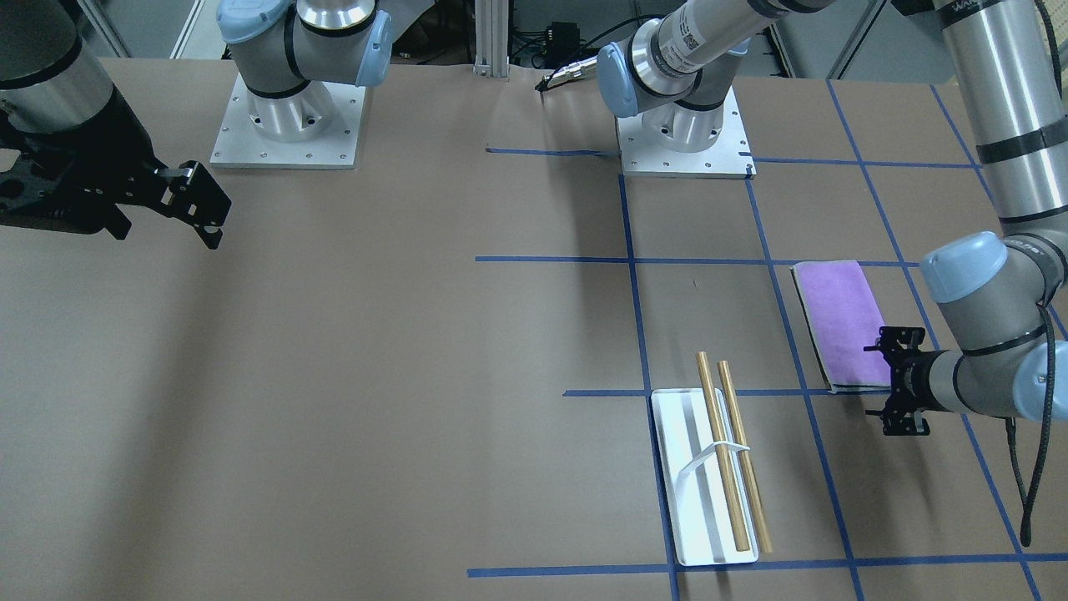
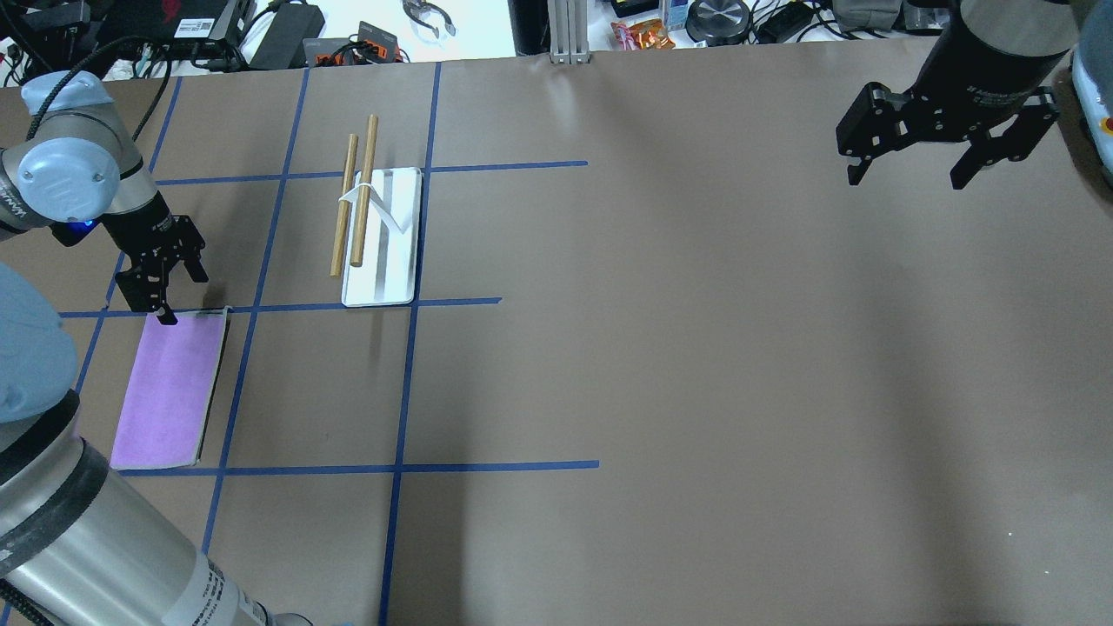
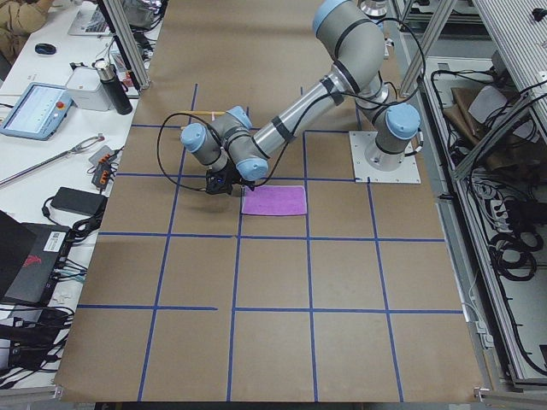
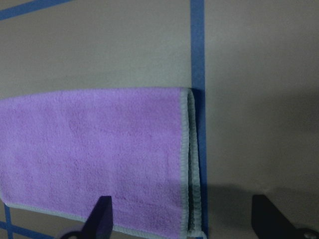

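Note:
A folded purple cloth [image 1: 836, 315] lies on the grid-taped table [image 1: 501, 330]; in the left wrist view its purple top [image 4: 124, 149] fills the lower left, a pale stitched edge along its right side. My gripper [image 1: 873, 381] hangs just above the cloth's near end, its fingers open with nothing between them; in the top view the gripper [image 2: 183, 292] is at the cloth's upper edge. In the left wrist view the two dark fingertips stand apart at the bottom, one over the cloth, the other over bare table.
A white tray [image 1: 691, 511] with two wooden sticks [image 1: 728, 481] and a white bracket lies left of my gripper in the front view. Another black gripper [image 1: 150, 200] hangs over the table at far left. Two more arm bases stand at the back. The middle of the table is bare.

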